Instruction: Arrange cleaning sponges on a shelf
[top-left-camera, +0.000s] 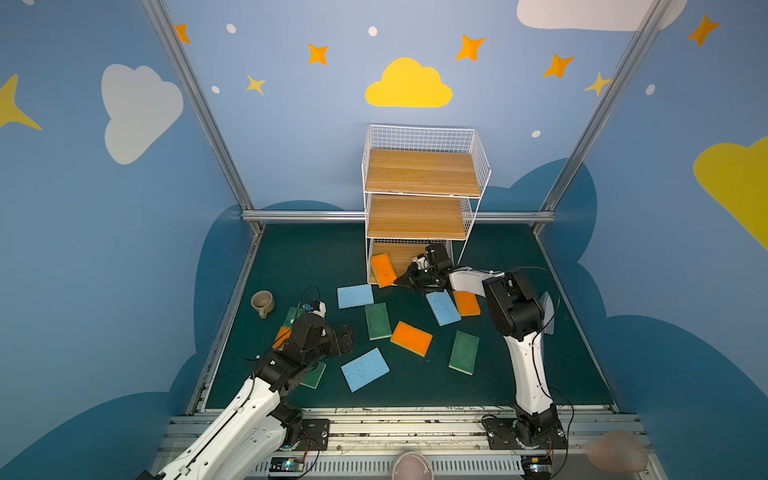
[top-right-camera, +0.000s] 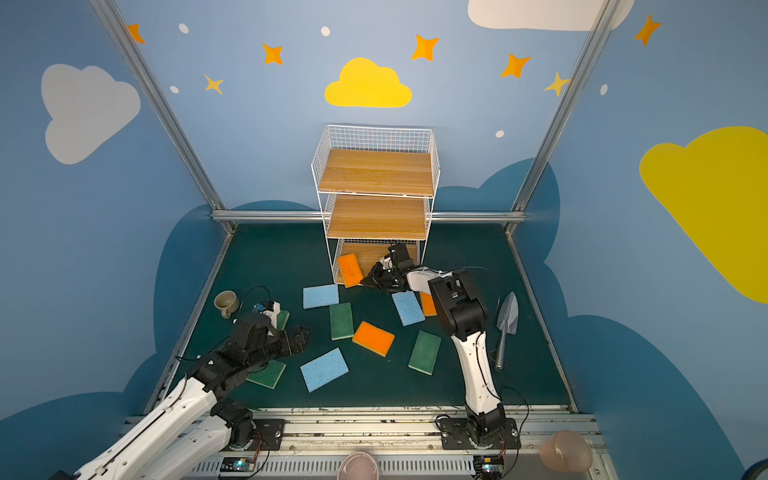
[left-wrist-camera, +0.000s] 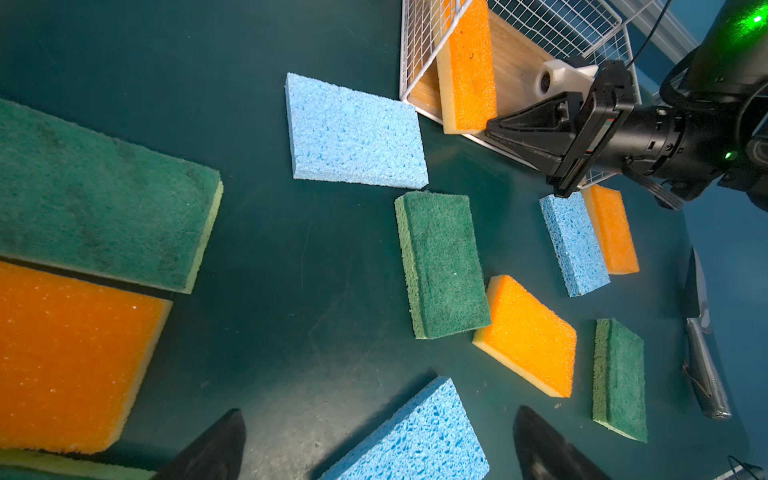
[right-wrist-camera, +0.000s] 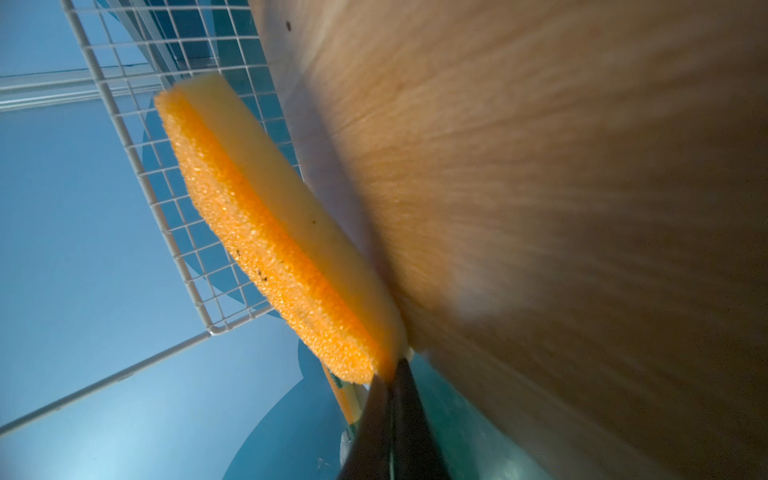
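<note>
A three-tier wire shelf with wooden boards (top-left-camera: 424, 216) stands at the back; its upper boards are bare. An orange sponge (right-wrist-camera: 272, 240) lies on the bottom board at its left side. My right gripper is shut, its tips against that sponge's near end, nothing seen between them. My left gripper hangs open over the floor. Below it and around it lie a blue sponge (left-wrist-camera: 408, 448), an orange sponge (left-wrist-camera: 524, 336), a green sponge (left-wrist-camera: 440, 264) and several more of these colours.
A mug (top-right-camera: 226, 302) stands at the far left of the floor, and a trowel (top-right-camera: 507, 316) lies at the right wall. Floor to either side of the shelf is clear.
</note>
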